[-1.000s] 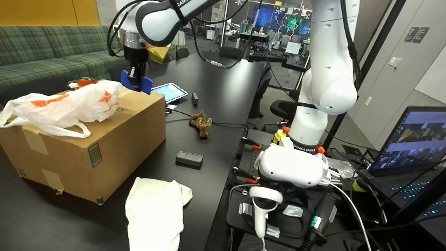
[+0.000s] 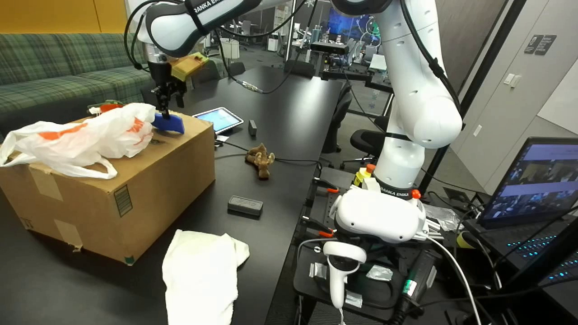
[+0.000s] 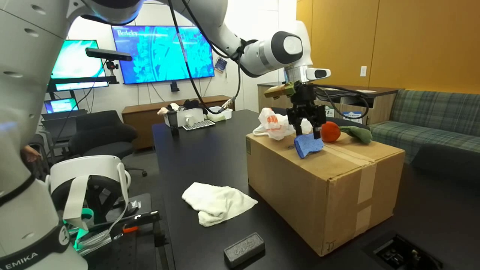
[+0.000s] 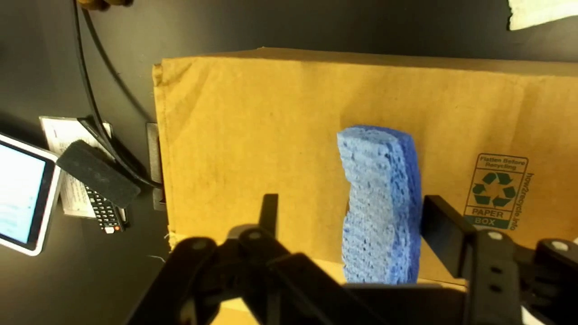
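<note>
A blue sponge (image 4: 376, 206) is at the top of the cardboard box (image 4: 254, 146), standing on a narrow side in the wrist view. My gripper has its fingers part open around it. The right finger (image 4: 441, 227) is close against the sponge or touching it; a clear gap separates the left finger from it. From the second exterior view, the sponge (image 3: 308, 145) leans just below the gripper (image 3: 308, 131), near the box's edge. The first exterior view shows the sponge (image 2: 169, 123) beside a white plastic bag (image 2: 92, 138).
A red round thing (image 3: 330, 132) and a green one (image 3: 357, 133) lie on the box near the gripper. On the table are a tablet (image 2: 219, 118), a brown plush toy (image 2: 260, 160), a dark eraser (image 2: 245, 206) and a white cloth (image 2: 200, 276). Table space beyond the tablet is clear.
One second ago the sponge was between my fingers above the box's far end. The gripper has since moved left in the first exterior view and opened; the sponge is now lower, by the bag.
</note>
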